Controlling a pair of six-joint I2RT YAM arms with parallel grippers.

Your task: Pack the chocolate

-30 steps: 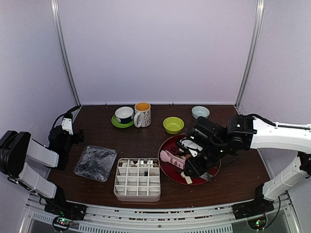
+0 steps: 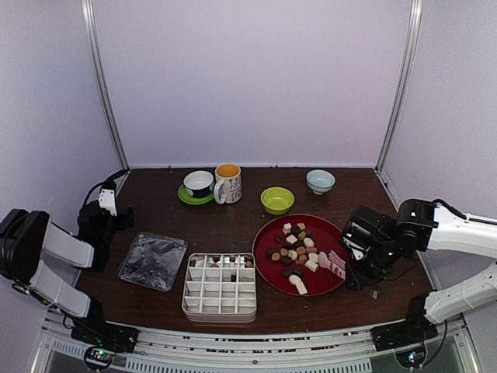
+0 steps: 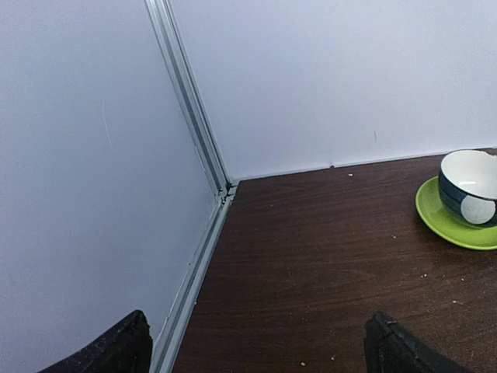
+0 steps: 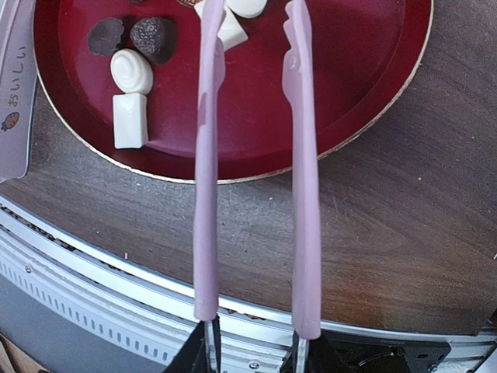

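Observation:
A red plate (image 2: 272, 276) holds many dark, tan and white chocolates, such as a white square piece (image 4: 130, 120) and a dark piece (image 4: 152, 40). Left of it stands a compartment box (image 2: 219, 295), a few pieces in its back compartments. My right gripper (image 2: 332, 263) is over the plate's right part, pink fingers apart, nothing held between them; in the right wrist view its tips (image 4: 252, 8) are beside white pieces. My left gripper (image 2: 124, 219) rests at the left side, open, fingers apart at the bottom of the left wrist view.
A clear lid (image 2: 152, 262) lies left of the box. At the back stand a bowl on a green saucer (image 2: 189, 197), a mug (image 2: 228, 186), a lime bowl (image 2: 277, 201) and a pale blue bowl (image 2: 321, 182). The back left table is clear.
My right gripper and arm have moved rightward from over the plate's middle toward its right side, uncovering more chocolates. The left arm stays still.

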